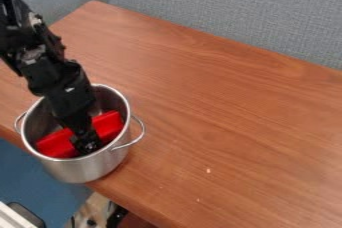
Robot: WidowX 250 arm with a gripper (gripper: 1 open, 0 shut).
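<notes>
A steel pot [83, 168] with two side handles stands at the left front edge of the wooden table. A red object [107, 123] lies inside it, partly hidden by the arm. My black gripper [86, 139] reaches down into the pot over the red object; its fingertips are mostly hidden among dark shapes and the red.
The wooden table [234, 122] is bare to the right of and behind the pot. A grey wall runs along the back. Blue floor and some equipment show below the front left edge.
</notes>
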